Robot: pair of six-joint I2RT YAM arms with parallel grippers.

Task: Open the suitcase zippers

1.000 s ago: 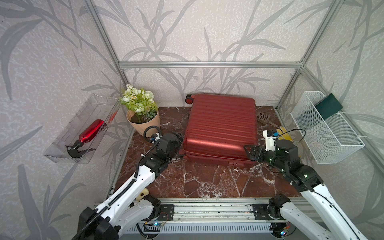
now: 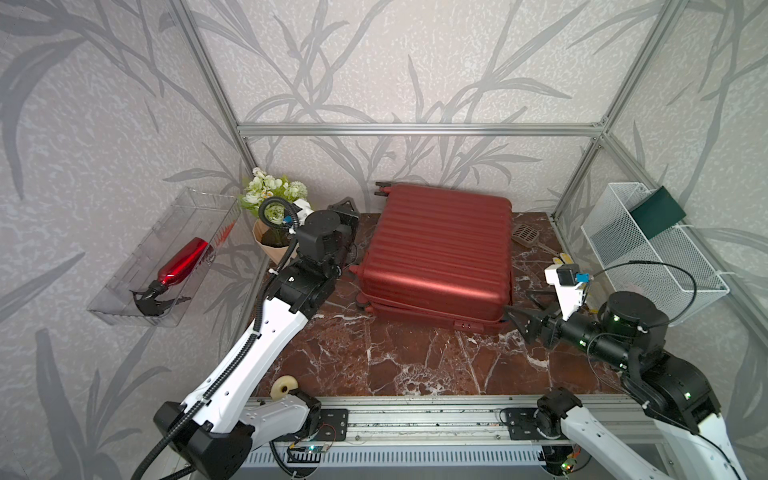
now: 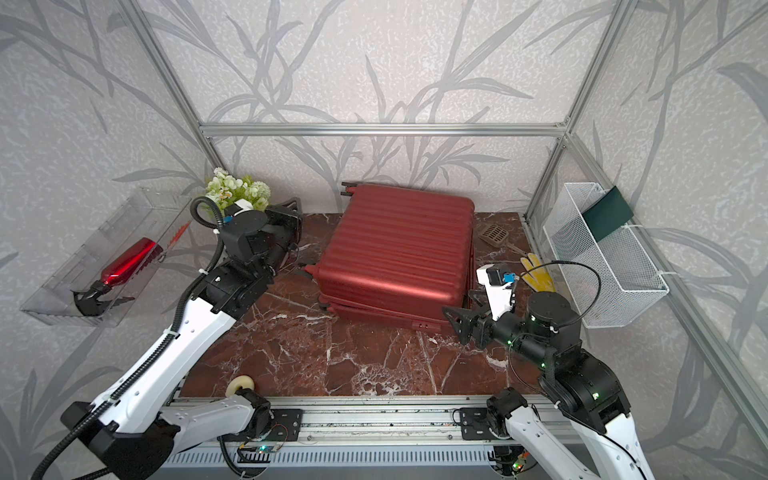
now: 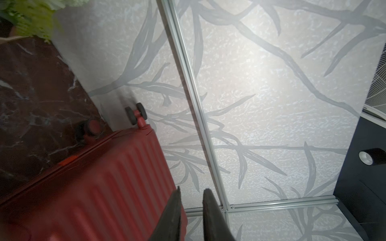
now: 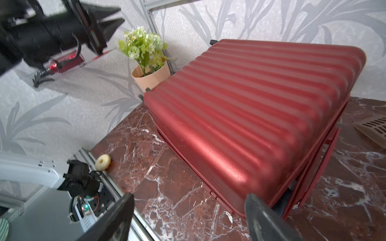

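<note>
The red ribbed suitcase lies flat in the middle of the marble table, a gap showing along its right seam in the right wrist view, where a red strip juts out. My left gripper is raised above the suitcase's back-left corner; its fingertips stand close together at the bottom of the left wrist view, with nothing clearly held. My right gripper is beside the front-right corner, fingers apart and nothing between them. No zipper pull is clear to see.
A flower pot stands at the back left, partly behind my left arm. Grate and yellow item lie at the right. Wire basket and clear bin hang on the side walls. The front table is clear but for a small cream-coloured roll at the left.
My left arm has risen from the suitcase's left side to above it and the flower pot. The right arm has moved slightly right and outward. The suitcase has shifted a little.
</note>
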